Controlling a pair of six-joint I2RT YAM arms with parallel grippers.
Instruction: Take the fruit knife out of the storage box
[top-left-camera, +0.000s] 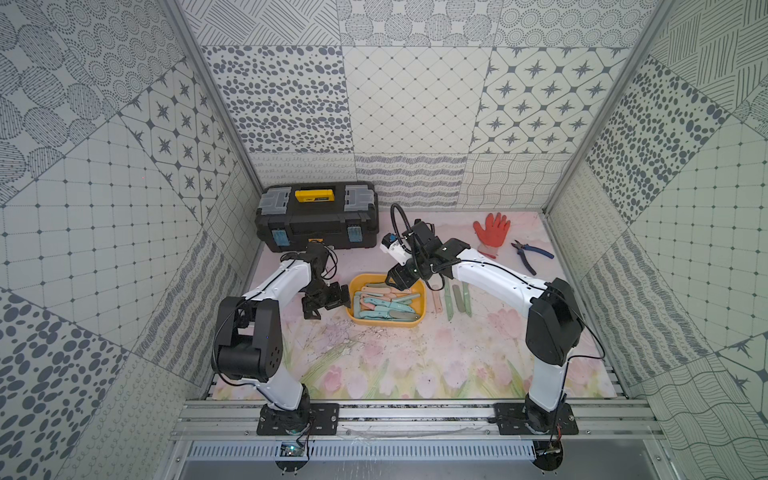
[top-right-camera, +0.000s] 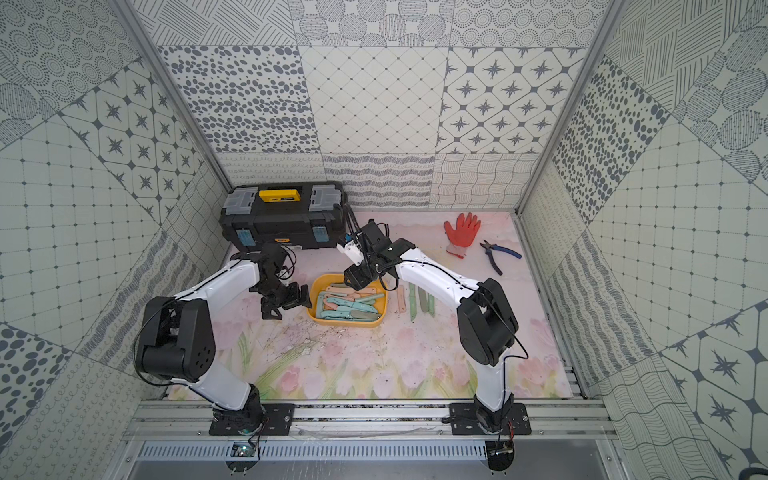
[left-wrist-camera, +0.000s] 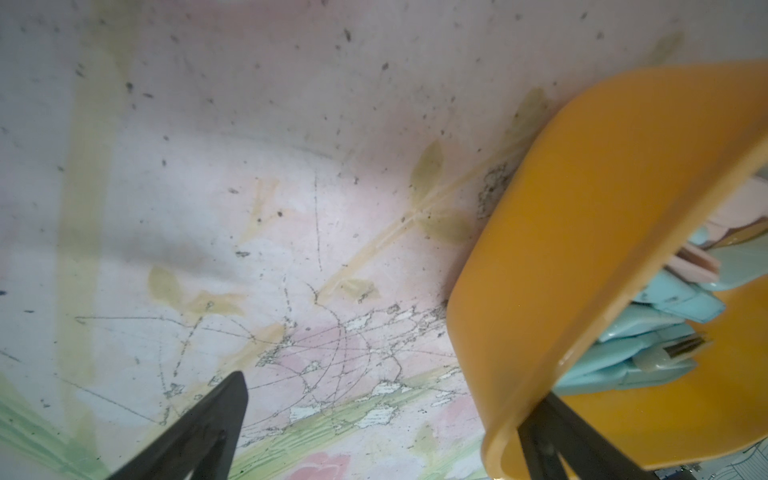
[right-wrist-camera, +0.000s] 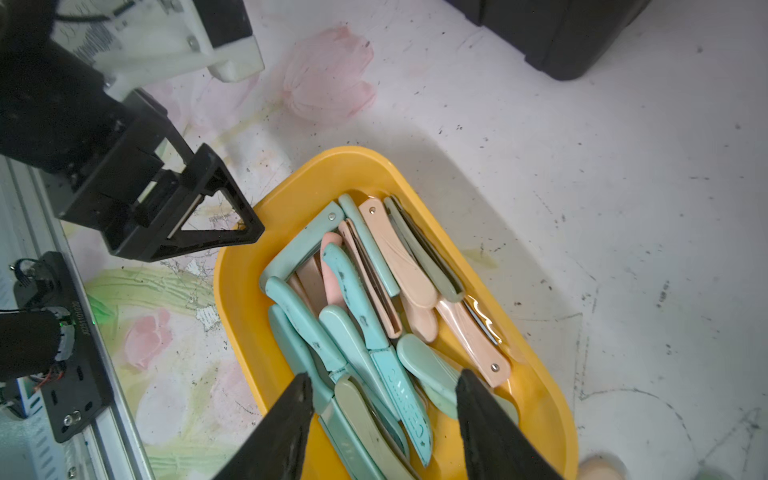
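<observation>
The orange storage box (top-left-camera: 385, 323) holds several folded fruit knives in teal, pink and grey, such as a teal one (right-wrist-camera: 352, 292) and a pink one (right-wrist-camera: 396, 248). My right gripper is open and hangs above the box, its fingers empty in the right wrist view. My left gripper is open at the box's left end, one finger beside the wall, with nothing held.
Several knives (top-left-camera: 448, 296) lie on the table right of the box. A black toolbox (top-left-camera: 317, 220) stands back left; a red glove (top-left-camera: 492, 230) and pliers (top-left-camera: 528, 256) lie back right. The front table is clear.
</observation>
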